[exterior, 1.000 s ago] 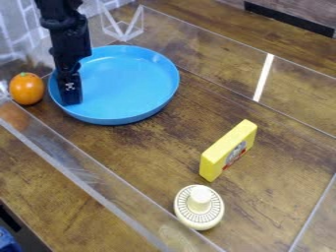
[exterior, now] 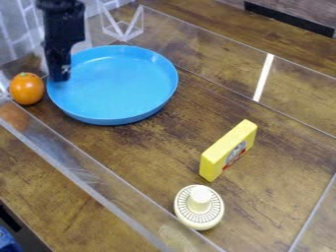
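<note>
The black gripper (exterior: 58, 69) hangs at the upper left, its tip at the left rim of a large blue plate (exterior: 121, 87). It looks shut, though the fingertips are dark and small, and nothing shows held in it. An orange fruit (exterior: 27, 89) sits just left of the plate, below the gripper.
A yellow box (exterior: 229, 150) stands on the wooden table (exterior: 144, 177) at right of centre. A white round object (exterior: 198, 209) is near the front. A white wire frame (exterior: 122, 25) is behind the plate. A clear barrier crosses the lower left. The middle of the table is clear.
The gripper has risen slightly and moved a little left. The plate has shifted slightly left; the other objects are where they were.
</note>
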